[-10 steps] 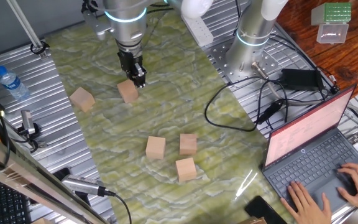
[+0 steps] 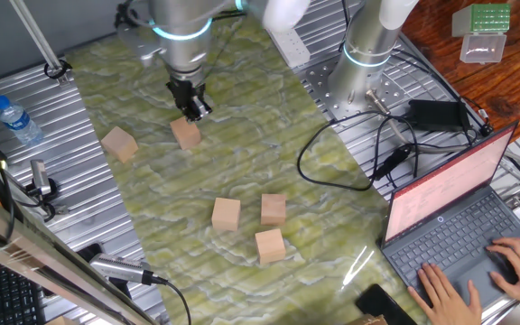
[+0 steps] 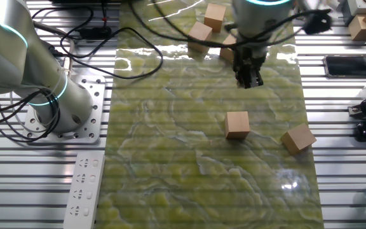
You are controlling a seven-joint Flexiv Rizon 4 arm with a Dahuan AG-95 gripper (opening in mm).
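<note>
Several plain wooden cubes lie on the green marbled mat. One cube sits close to my gripper, which hangs at its upper right in exterior view 1. To the left, near the mat's edge, lies a second cube. Three more, a cube, another cube and a third cube, form a loose group lower down. In exterior view 2 my dark gripper appears apart from the nearby cube, with no cube visible in it. Its fingers are too small and dark to show their opening.
A black cable loops onto the mat's right side, near a laptop with a person's hands on it. A water bottle stands left of the mat. A power strip lies beside it. Much of the mat is bare.
The wrist and gripper have shifted slightly and turned, with the fingertips now a little higher in exterior view 1 than a second ago. All the cubes have stayed where they were.
</note>
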